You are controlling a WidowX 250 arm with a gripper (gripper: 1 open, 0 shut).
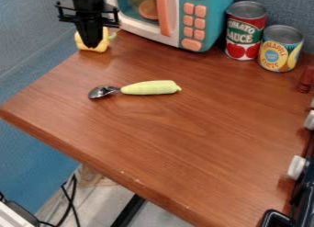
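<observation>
My black gripper (pixel 90 36) is at the upper left, at the back-left edge of the table, over a yellow object (pixel 101 44) that it partly hides; whether the fingers are open or shut cannot be told. A spoon (pixel 101 91) lies on the wooden table at left of centre, with a pale yellow corn-like piece (pixel 151 87) lying at its handle end, pointing right.
A teal toy microwave (pixel 215 19) stands at the back. A tomato sauce can (pixel 244 33), a second can (pixel 280 51) and a red item (pixel 307 82) are at the right. A black appliance (pixel 297 198) borders the front right. The middle of the table (pixel 185 148) is clear except for the spoon and the yellow corn-like piece.
</observation>
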